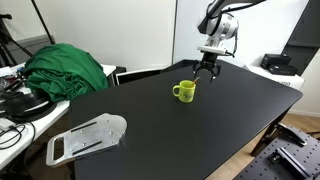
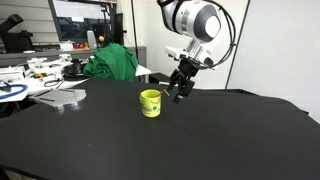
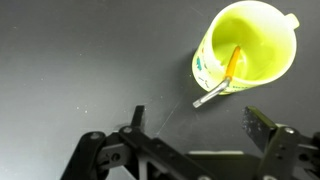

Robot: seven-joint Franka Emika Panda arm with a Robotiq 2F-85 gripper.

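A yellow-green mug (image 1: 185, 92) stands upright on the black table. Inside it leans a thin utensil with an orange handle (image 3: 233, 64), its metal end (image 3: 211, 94) sticking out over the rim. My gripper (image 1: 207, 72) hangs above the table close by the mug, on the right of it in both exterior views. In the wrist view the fingers (image 3: 138, 119) are spread wide at the bottom, and the gripper is open with nothing between them. The mug (image 3: 243, 45) lies ahead of the fingers, upper right.
A metal grater-like plate (image 1: 88, 138) lies at the table's front left. Behind the left side is a heap of green cloth (image 1: 62, 75). Wide stretches of the black table (image 1: 200, 140) are bare.
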